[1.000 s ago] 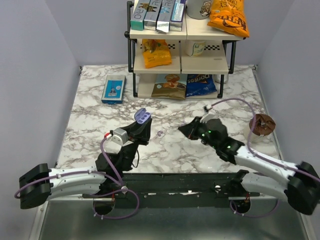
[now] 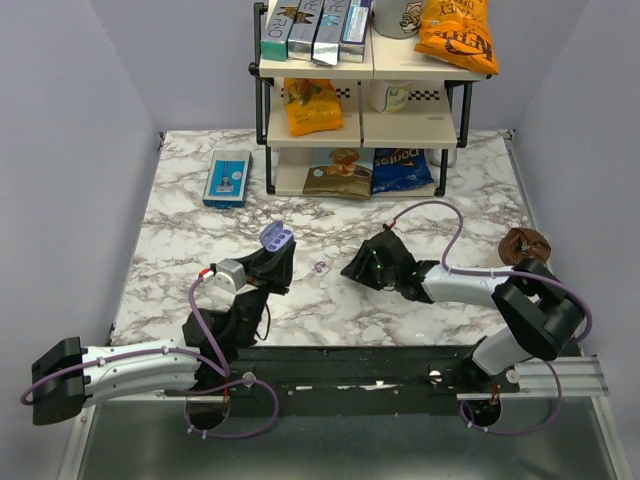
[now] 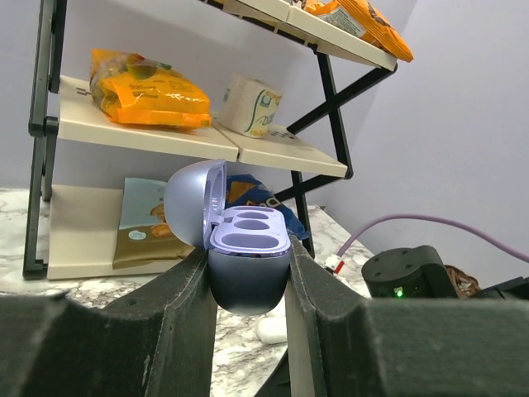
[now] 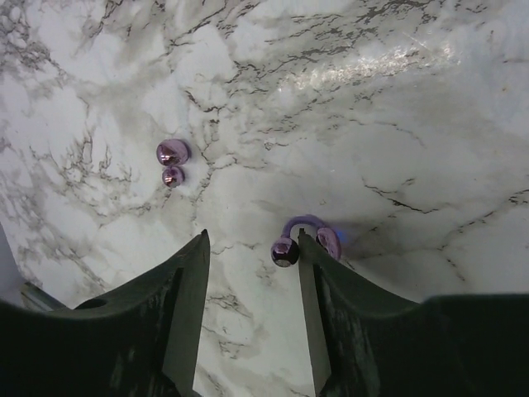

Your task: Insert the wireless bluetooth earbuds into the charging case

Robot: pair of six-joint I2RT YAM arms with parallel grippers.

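My left gripper is shut on the lilac charging case, which stands upright with its lid raised. Its earbud slots look empty in the left wrist view. Two purple earbuds lie on the marble table, small in the top view. In the right wrist view, one earbud shows its curved clip by the tip of the right-hand finger, which partly overlaps it; contact cannot be judged. The other earbud lies farther left, outside the fingers. My right gripper is open, its fingers apart and nothing gripped.
A shelf rack with snack bags and boxes stands at the back. On the table, a blue box lies at the back left and a brown round object at the far right. Marble around the earbuds is clear.
My right arm has shifted left toward the earbuds, and its fingers have spread. The left arm with the case moved slightly left.
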